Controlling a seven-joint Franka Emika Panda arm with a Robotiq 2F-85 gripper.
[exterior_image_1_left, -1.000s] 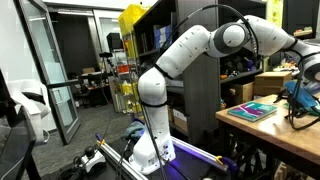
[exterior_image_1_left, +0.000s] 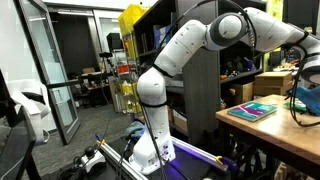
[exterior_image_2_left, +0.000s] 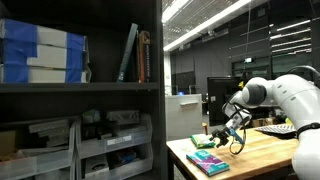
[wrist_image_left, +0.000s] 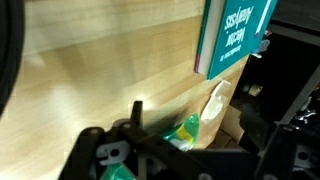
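My gripper is open above the wooden table (wrist_image_left: 90, 65), its dark fingertips spread apart with nothing held between them. A shiny green packet (wrist_image_left: 188, 130) shows partly behind the gripper's parts in the wrist view. Towards the top right of that view lies a teal book (wrist_image_left: 236, 42) with white lettering, cut off by the frame edge. In exterior view 1 a teal and pink book (exterior_image_1_left: 252, 112) lies flat on the table, left of the gripper. Exterior view 2 shows the colourful book (exterior_image_2_left: 207, 162) near the table's front corner.
A small white scrap (wrist_image_left: 216, 99) lies between the book and the packet. Cardboard boxes (exterior_image_1_left: 275, 82) stand behind the table. A dark shelf (exterior_image_2_left: 78, 100) with plastic drawers fills the left of exterior view 2. Bare wood surrounds the book.
In exterior view 1 the arm's wrist has shifted slightly to the right over the last second. The book on the table has not moved.
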